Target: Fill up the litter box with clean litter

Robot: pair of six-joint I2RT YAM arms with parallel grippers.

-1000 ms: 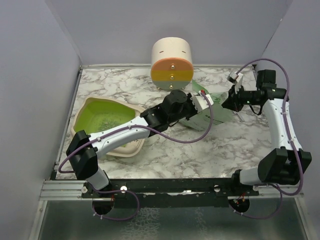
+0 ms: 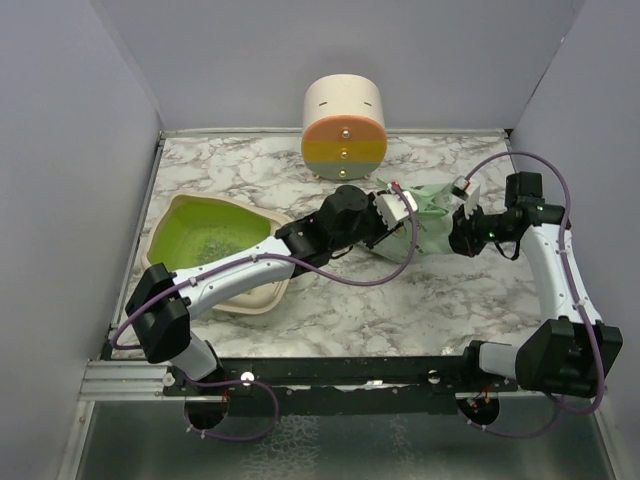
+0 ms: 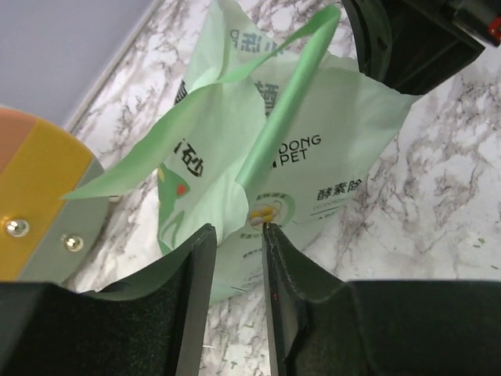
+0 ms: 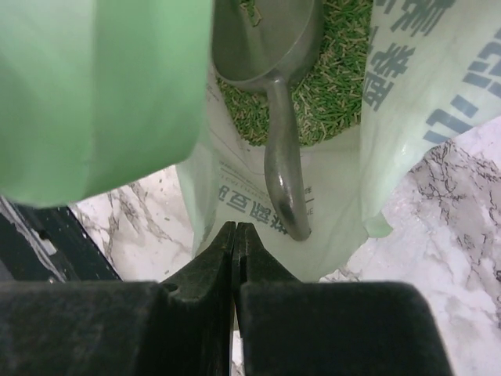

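The pale green litter bag lies at the middle right of the table, its torn top flaps up. In the right wrist view it is open, with a grey scoop resting on green pellets inside. My left gripper is part open at the bag's near edge; whether film is between its fingers is unclear. My right gripper is shut, just short of the scoop's handle, nothing visible between its fingers. The litter box sits at the left, green inside, partly behind my left arm.
A white cabinet with coloured drawer fronts stands at the back middle. Grey walls enclose the marble table. The front middle of the table is clear under the arms.
My right arm has moved toward the front of the table, down in the top view. The bag's upper flaps have shifted slightly. My left arm has barely moved.
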